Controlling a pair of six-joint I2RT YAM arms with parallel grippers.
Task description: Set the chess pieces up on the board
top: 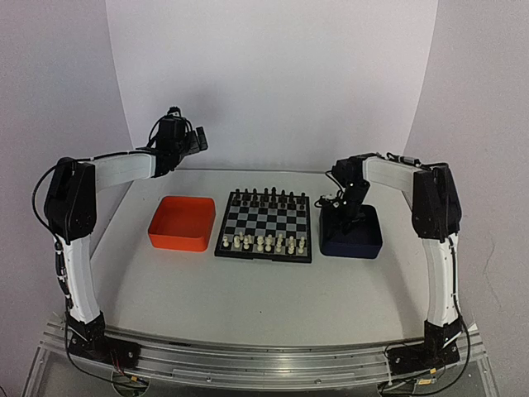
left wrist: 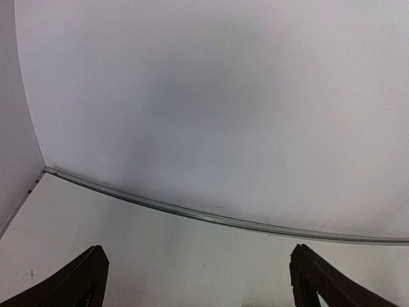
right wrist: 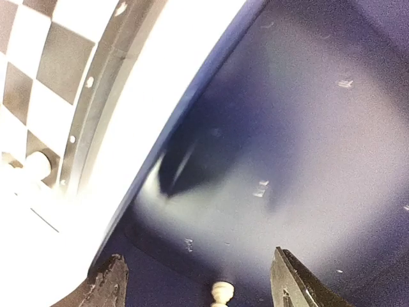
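The chessboard (top: 263, 255) lies at the table's centre. Dark pieces (top: 270, 198) fill its far rows, and white pieces (top: 259, 243) stand along the near rows, with the front row looking gappy. To the right is a dark blue box (top: 351, 251), with my right gripper (top: 351, 222) reaching down into it. In the right wrist view its fingers (right wrist: 110, 281) are well apart. Between them shows a white piece (right wrist: 222, 291), cut off by the frame edge and touching neither finger. My left gripper (top: 197, 141) hangs high at the back left, open and empty.
An orange box (top: 180, 243) left of the board looks empty. The blue box's left wall (right wrist: 182, 121) rises between the board and the right gripper. The table front (top: 256, 306) is clear.
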